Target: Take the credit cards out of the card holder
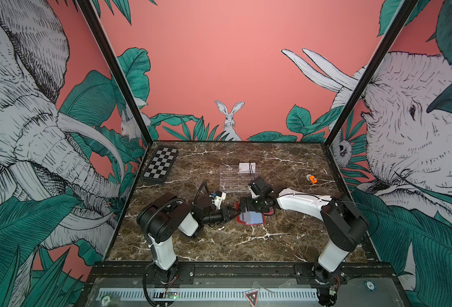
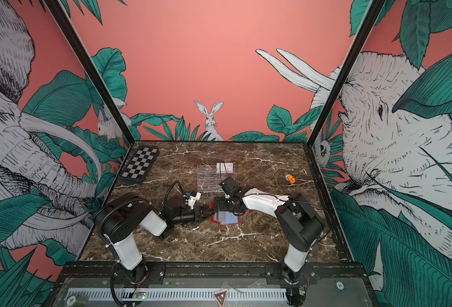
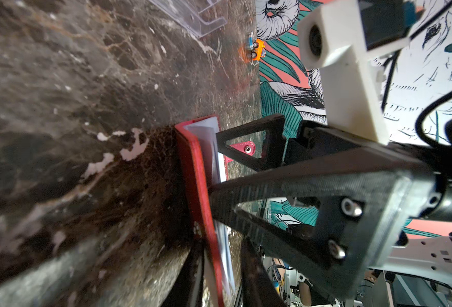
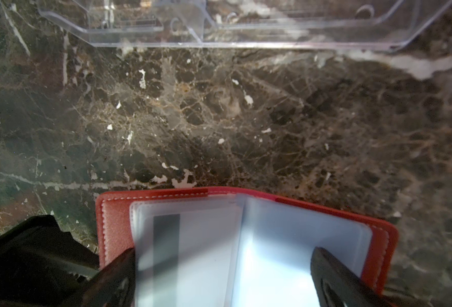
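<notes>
The card holder (image 4: 116, 220) has a red cover and lies spread on the table, its clear sleeves showing in the right wrist view. A white card (image 4: 195, 255) with a grey stripe shows in its left half; the right half holds a pale bluish sleeve (image 4: 292, 240). My right gripper is open over the holder, one finger toward each side. From the left comes my left gripper, its fingers parted on either side of the red cover's edge and the sleeves. Whether they touch the cover is hard to tell.
Just behind the holder stands a clear rack (image 1: 231, 179) with a white card-like piece (image 1: 247, 167) at its back right. A checkered board (image 1: 160, 163) lies far left and a small orange toy (image 1: 312, 179) at right. The table's front is clear.
</notes>
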